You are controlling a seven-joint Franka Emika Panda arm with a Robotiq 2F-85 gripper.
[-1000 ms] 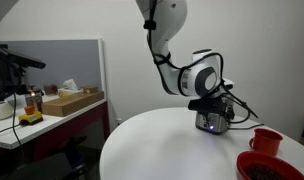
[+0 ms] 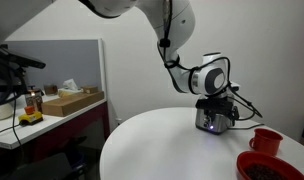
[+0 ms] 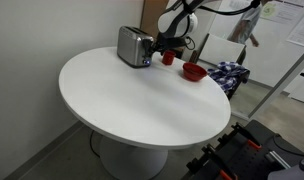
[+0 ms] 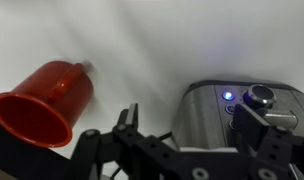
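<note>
A silver toaster (image 3: 135,46) stands on the far part of the round white table. In the wrist view the toaster (image 4: 202,115) shows its control side, with a round knob (image 4: 259,96) and a button (image 4: 228,96) glowing blue. My gripper is open above that side, its two fingers wide apart with nothing visibly held. From exterior view 1 the arm and gripper hide much of the toaster (image 2: 209,121); whether a finger touches it I cannot tell.
A red mug (image 2: 265,141) and a red bowl (image 2: 254,161) with dark contents stand on the toaster's side of the table. A dark cable (image 2: 250,127) runs near the toaster. Most of the white tabletop (image 3: 132,100) is bare.
The arm has shifted slightly to the right in exterior view 1, its wrist staying over the toaster. Toaster, mug and bowl have stayed in place.
</note>
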